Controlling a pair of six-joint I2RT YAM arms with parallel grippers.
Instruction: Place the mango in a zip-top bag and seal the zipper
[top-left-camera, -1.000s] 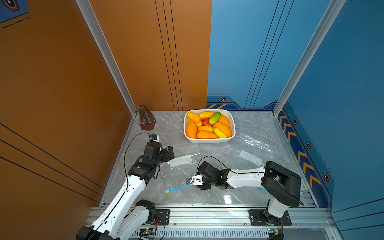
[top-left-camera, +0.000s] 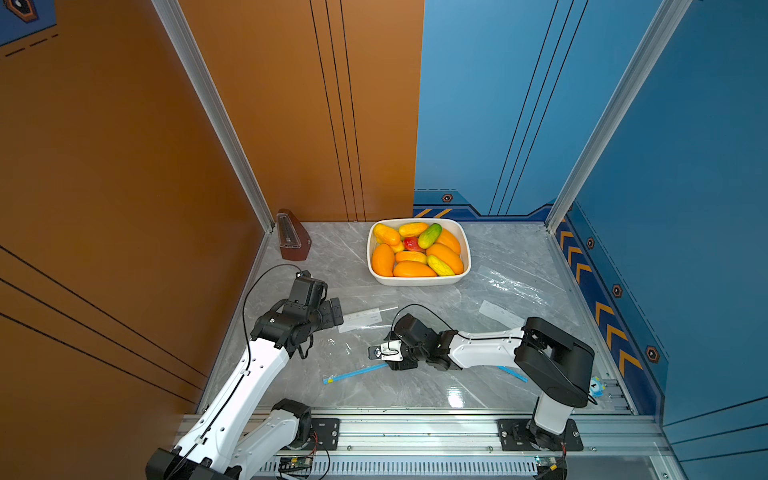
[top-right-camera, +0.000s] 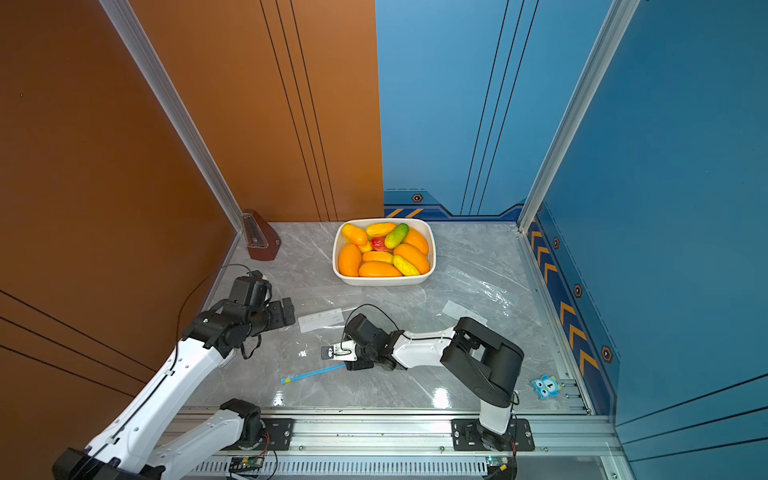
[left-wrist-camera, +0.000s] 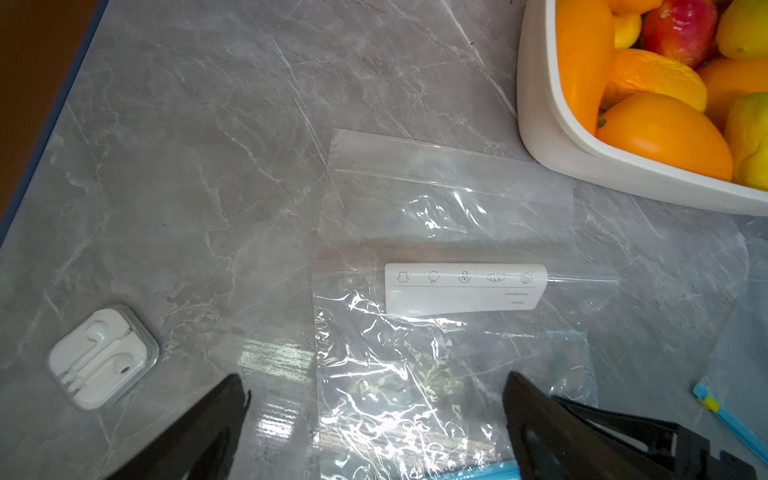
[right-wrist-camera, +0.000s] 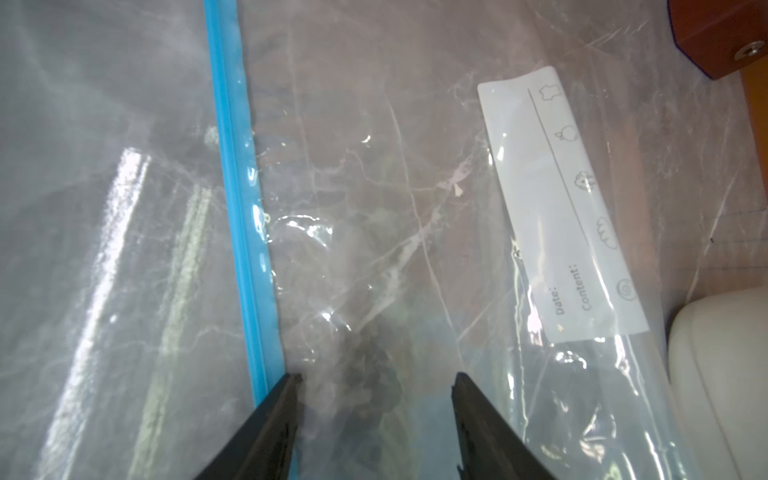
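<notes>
Several mangoes (top-left-camera: 413, 269) lie with other fruit in a white bin (top-left-camera: 418, 281) at the back middle. A clear zip top bag (left-wrist-camera: 376, 376) lies flat on the table, with a white label (left-wrist-camera: 464, 289) and a blue zipper strip (right-wrist-camera: 240, 192). My right gripper stands open low over this bag, its left finger beside the zipper strip, nothing held. My left gripper is also open and empty, above the bag's left part. In the top left view, the right arm covers part of the strip.
A second clear bag with a white label (top-left-camera: 501, 313) lies to the right. A brown metronome-like object (top-left-camera: 293, 237) stands back left. White earphones in a case (left-wrist-camera: 104, 357) lie left of the bag; a blue trinket (top-right-camera: 547, 387) is front right.
The near bag's zipper strip has shifted slightly backward. Both arms have shifted slightly; the left gripper is now a little farther left.
</notes>
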